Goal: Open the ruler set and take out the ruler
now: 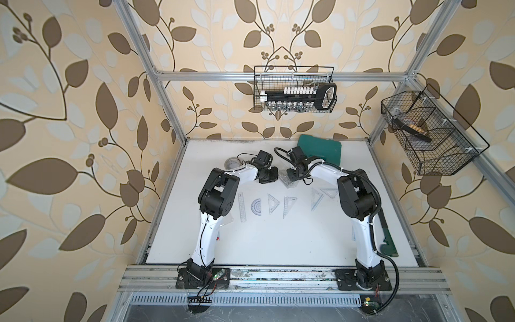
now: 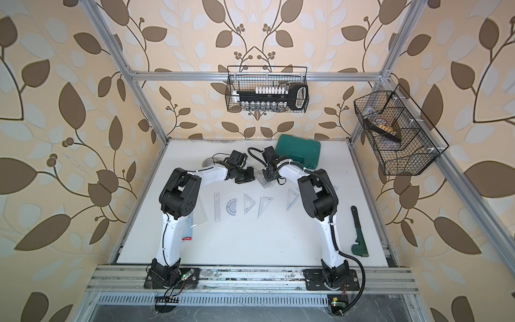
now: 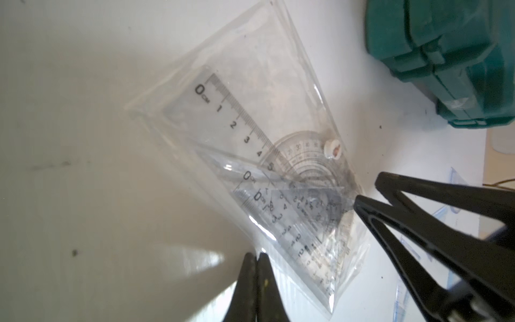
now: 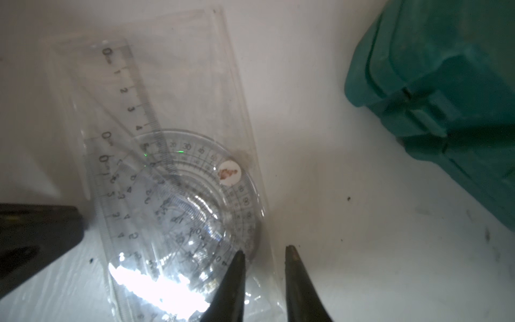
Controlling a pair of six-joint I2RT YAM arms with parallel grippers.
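The ruler set, a clear plastic pouch (image 3: 257,69), lies on the white table between my two grippers. Inside it show a ruler (image 4: 134,91), a round-edged protractor (image 4: 241,214) and set squares partly overlapped. In the left wrist view my left gripper is shut with nothing between its fingertips, at the pouch's lower-left edge and outside it. My right gripper is open, its fingertips either side of the pouch's long edge. One right finger (image 4: 230,284) is over the plastic, the other beyond the edge; contact is unclear.
A green case (image 1: 322,147) stands just behind the right arm. In front lie loose pieces: a ruler (image 1: 242,207), a protractor (image 1: 257,207) and several set squares (image 1: 273,203). A tape roll (image 1: 231,162) sits behind the left arm. The front middle is otherwise clear.
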